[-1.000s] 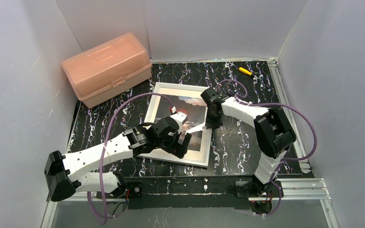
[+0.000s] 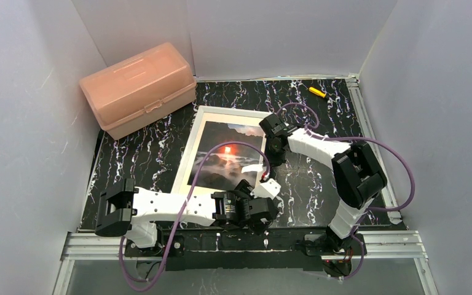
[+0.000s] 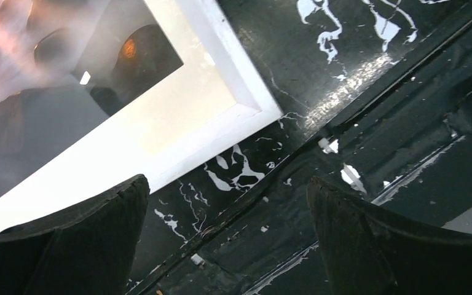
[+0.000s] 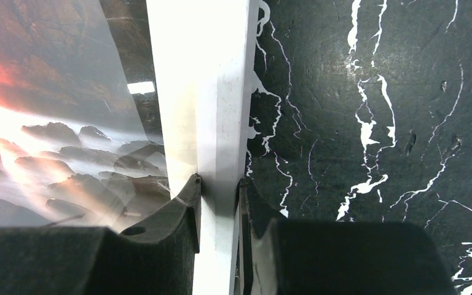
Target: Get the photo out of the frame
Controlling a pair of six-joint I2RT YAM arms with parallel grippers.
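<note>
The framed photo, a sunset over dark rocks (image 2: 224, 153), sits behind a cream mat inside a white frame (image 2: 190, 141) lying flat on the dark table. My right gripper straddles the frame's right rim, one finger against each side; a narrow dark gap shows along the outer finger, and whether it grips is unclear. My left gripper is wide open and empty, hovering by the frame's near right corner (image 3: 261, 110). In the top view the left arm hides that corner and part of the near rim.
A closed pink box (image 2: 138, 89) stands at the back left. A yellow-handled tool (image 2: 318, 92) lies at the back right. Dark tabletop (image 2: 307, 190) is clear to the right of the frame. Purple cables arch over both arms.
My left gripper has swung from over the photo toward the near right corner and the table's front edge. The right gripper stays at the right rim, and the frame has shifted only slightly.
</note>
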